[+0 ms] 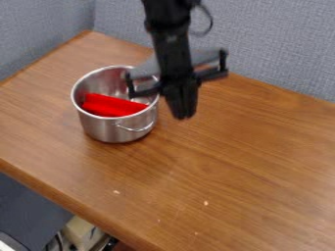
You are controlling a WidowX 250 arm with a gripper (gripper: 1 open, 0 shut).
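A steel pot [114, 127] with handles sits on the wooden table [236, 176], left of centre, with a red object [113, 104] lying inside it. My dark gripper [178, 96] hangs to the right of the pot, its tips pointing down near the rim. It is blurred, so I cannot tell how far its fingers are apart or whether anything is between them.
The table is clear to the right and in front of the pot. Grey padded walls [280, 49] line the back and left. Some cables show below the table's edge at the bottom left.
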